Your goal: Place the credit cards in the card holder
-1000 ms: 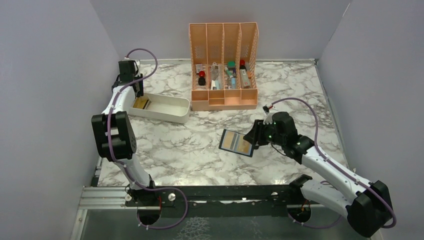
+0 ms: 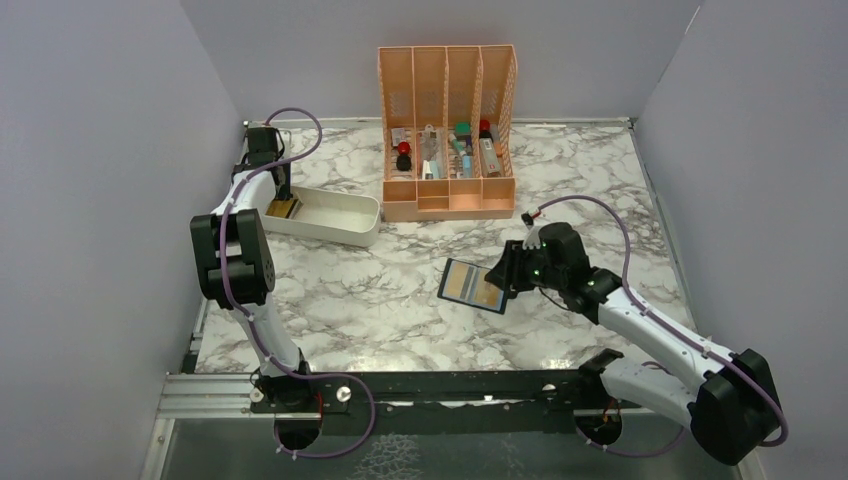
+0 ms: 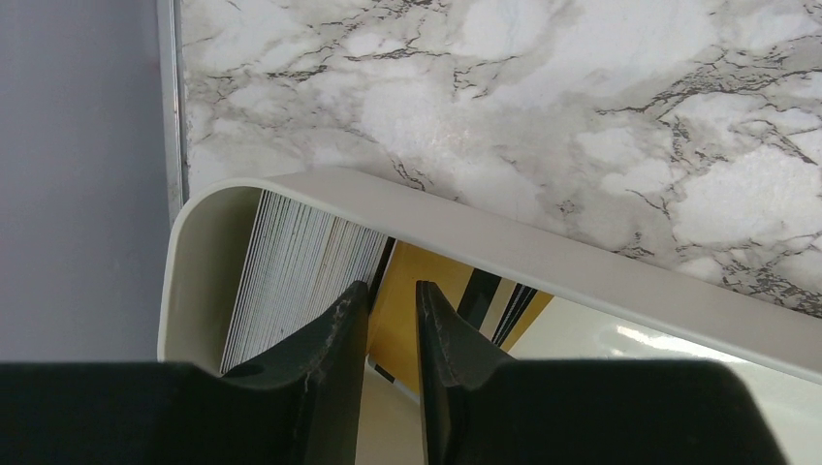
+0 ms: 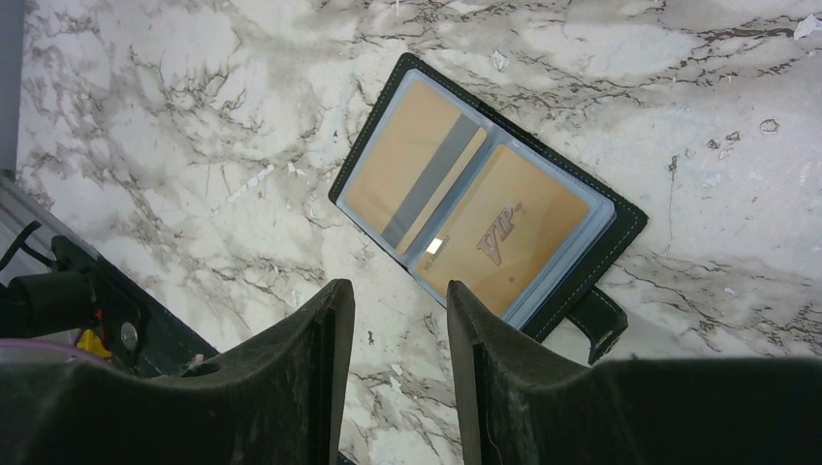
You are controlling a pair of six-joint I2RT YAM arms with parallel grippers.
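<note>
In the left wrist view, a white box (image 3: 582, 273) holds several cards on edge: a block of white ones (image 3: 300, 263), gold cards (image 3: 417, 269) leaning beside them, then darker ones. My left gripper reaches into the box with its fingers partly open. The face of a gold card shows in the gap, and I see no grip on it. The black card holder (image 4: 485, 205) lies unfolded flat on the marble table, with a tan card in each clear pocket. Above its near edge, my right gripper stands partly open with nothing between its fingers.
Behind, a peach organizer (image 2: 450, 206) holds small items in its compartments. The right part of the white box is empty. Marble table (image 2: 350, 300) lies clear left of the card holder. Grey walls border both sides.
My left gripper has moved slightly right and forward over the cards in the box. The right arm has shifted only a little. Box and holder stay put.
</note>
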